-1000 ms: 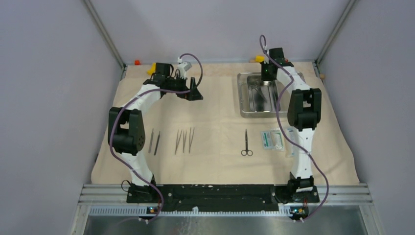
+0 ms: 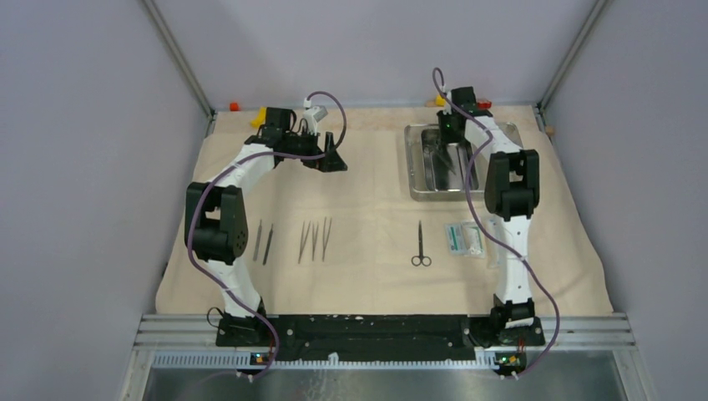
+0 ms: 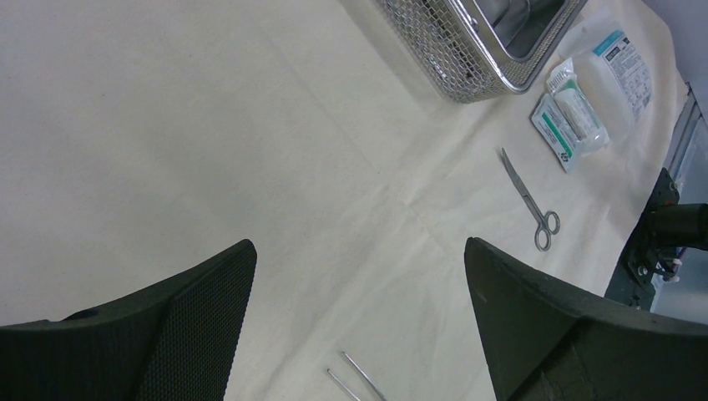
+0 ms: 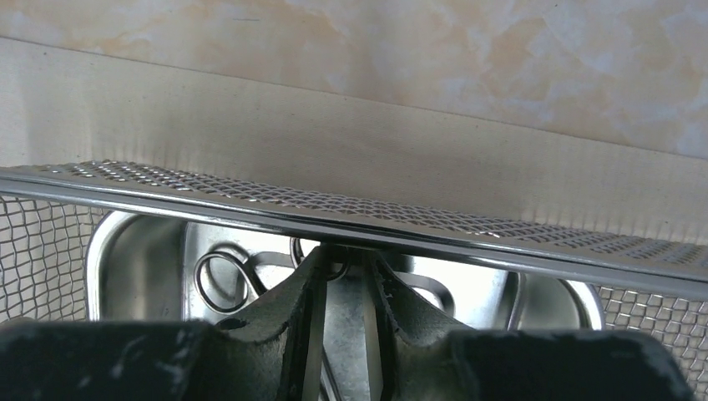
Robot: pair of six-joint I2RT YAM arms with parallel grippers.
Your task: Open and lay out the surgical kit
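My right gripper is open a narrow gap at the far wall of the wire mesh basket. Its fingertips reach over a steel ringed instrument in the inner metal tray. One ring is beside the fingertips, partly hidden by the basket rim; a shank runs down behind the fingers. Whether the fingers touch it cannot be told. Wide open and empty, my left gripper hovers over bare cloth. Scissors, several tweezers and two slim handles lie on the cloth.
Sealed packets lie in front of the basket, partly under the right forearm. The basket's raised rim crosses close by the right fingertips. Between the basket and the left gripper the cloth is clear.
My right gripper has shifted a little left and toward the near side over the basket. The left arm and the laid-out tools have stayed put.
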